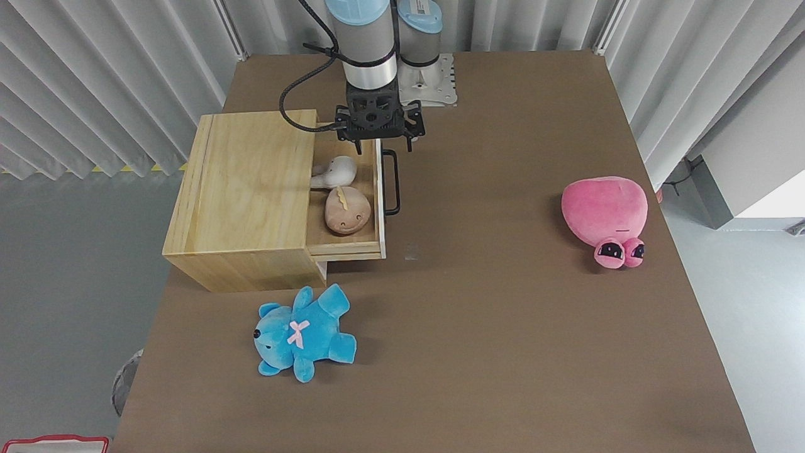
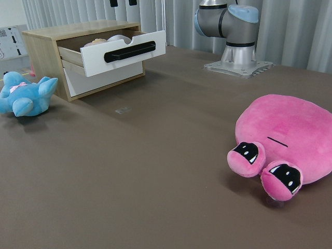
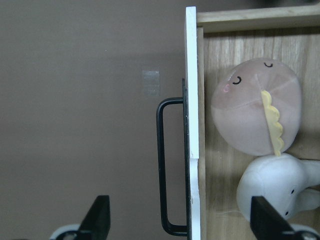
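Observation:
My gripper [image 1: 383,146] hangs open above the pulled-out drawer of a light wooden cabinet [image 1: 234,181], its two black fingers wide apart in the wrist view [image 3: 179,215]. The drawer has a white front with a black bar handle [image 2: 129,52] [image 3: 161,150]. Inside lie a round pinkish-tan plush with a yellow crest [image 1: 347,211] [image 3: 245,115] and a white plush [image 1: 339,171] [image 3: 270,185].
A blue teddy [image 1: 305,336] lies on the table in front of the cabinet. A large pink plush [image 1: 604,211] sits near the right edge. The middle of the brown table [image 1: 483,340] is clear.

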